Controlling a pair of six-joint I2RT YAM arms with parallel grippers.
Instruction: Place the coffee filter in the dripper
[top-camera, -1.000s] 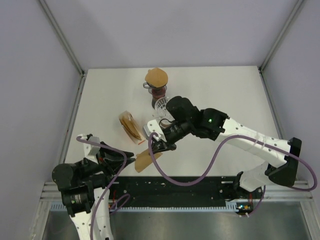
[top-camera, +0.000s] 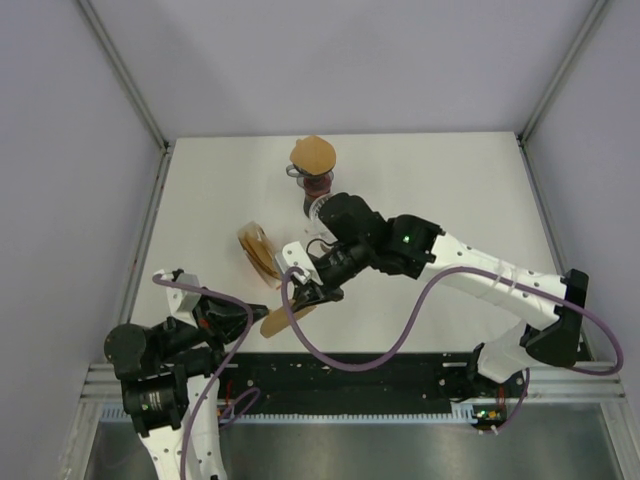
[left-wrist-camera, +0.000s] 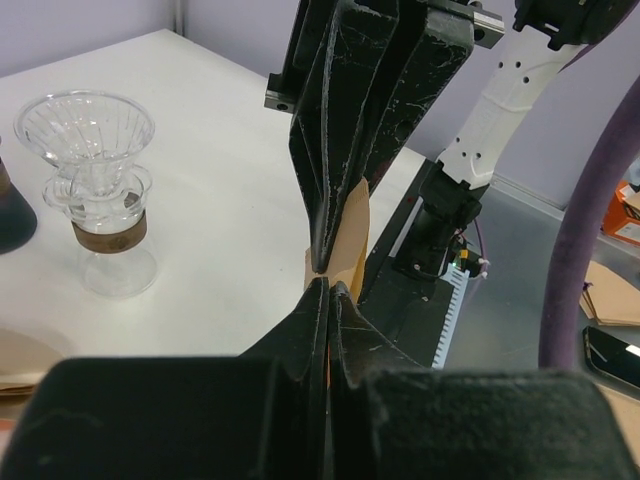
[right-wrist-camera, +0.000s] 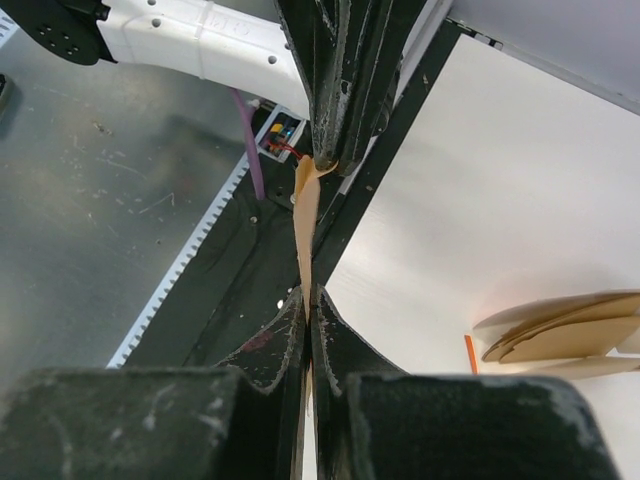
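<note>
My right gripper is shut on a thin tan coffee filter (top-camera: 285, 320), which stands edge-on in the right wrist view. The filter's far end reaches the tips of my left gripper, which is shut; whether it pinches the paper is hard to see, as the filter (left-wrist-camera: 350, 240) is behind its tips in the left wrist view. The clear glass dripper (left-wrist-camera: 85, 130) sits on a carafe with a wooden band on the white table (top-camera: 450, 180), partly hidden by the right arm in the top view.
A stack of filters (top-camera: 258, 250) lies on the table's left, beside the grippers. A dark vessel topped with tan (top-camera: 312, 155) stands at the back, behind the dripper. The table's front edge is just below the grippers. The back right of the table is clear.
My right gripper has moved left with the filter, bringing it up to the left gripper's tips. The left arm is nearly still.
</note>
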